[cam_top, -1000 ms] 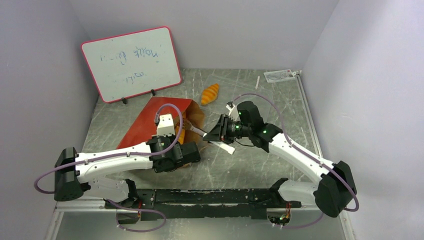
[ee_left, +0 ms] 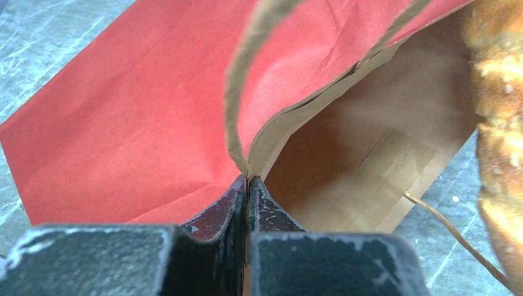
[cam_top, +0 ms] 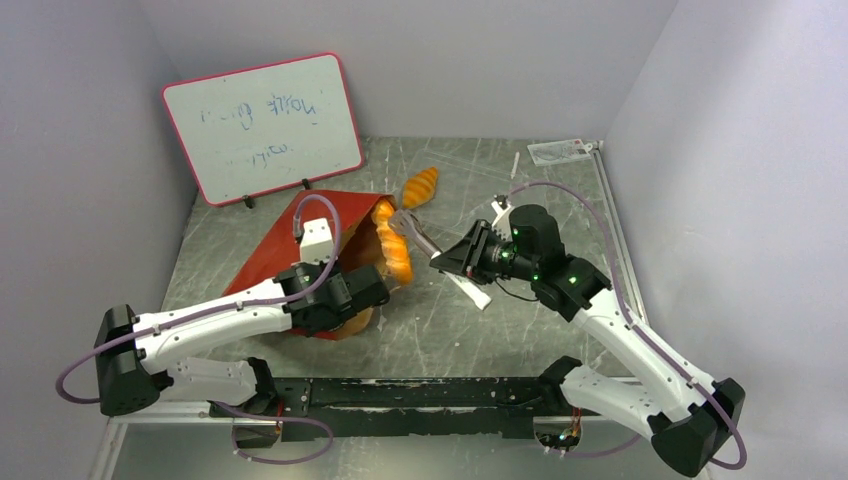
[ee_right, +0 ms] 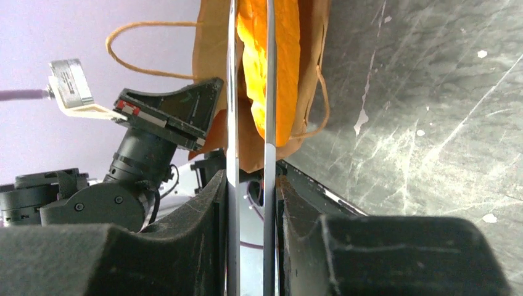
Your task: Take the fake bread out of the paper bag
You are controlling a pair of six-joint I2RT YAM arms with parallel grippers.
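A long golden loaf of fake bread (cam_top: pixel 393 243) lies across the mouth of the red paper bag (cam_top: pixel 275 240), largely outside it. In the right wrist view, metal tongs (ee_right: pixel 269 123) have their arms on either side of the orange bread (ee_right: pixel 288 74). My right gripper is closed around those tongs; the tongs' tips meet the loaf near its upper part in the top view. The left gripper is shut on the bag's edge beside a twisted handle, and the bag's brown inside shows open. At the right side of the left wrist view is the bread's crust (ee_left: pixel 501 142).
A smaller croissant-like bread (cam_top: pixel 420 187) lies on the table behind the bag. The whiteboard (cam_top: pixel 265 125) stands at the back left. Open table (cam_top: pixel 440 340) stretches in front and to the right.
The right arm has drawn back to the right with the tongs, and the loaf has come out from inside the bag to its mouth. The left arm has shifted left.
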